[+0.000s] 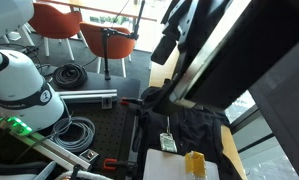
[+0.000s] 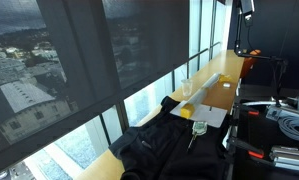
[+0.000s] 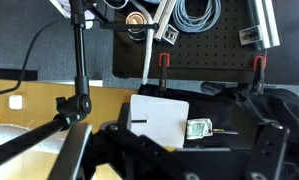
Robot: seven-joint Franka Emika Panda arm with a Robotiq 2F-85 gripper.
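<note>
In the wrist view my gripper is open, its dark fingers spread wide at the bottom of the picture with nothing visible between them. Beneath it lies a flat white sheet or board (image 3: 159,118). To the right of that rests a small pale-green item (image 3: 199,128) with a thin dark handle, on black cloth (image 3: 229,108). Exterior view 2 shows the same pale item (image 2: 199,128) lying on the cloth (image 2: 149,150). A yellow piece (image 1: 195,163) sits by the white sheet (image 1: 164,165) in exterior view 1. Dark robot parts (image 1: 224,50) fill much of that view.
A black perforated plate (image 3: 209,52) carries a coiled grey cable (image 3: 196,15) and two red-tipped clamps. A black stand (image 3: 79,60) rises at the left. Windows (image 2: 49,80) line one side of the table. Orange chairs (image 1: 54,25) stand beyond.
</note>
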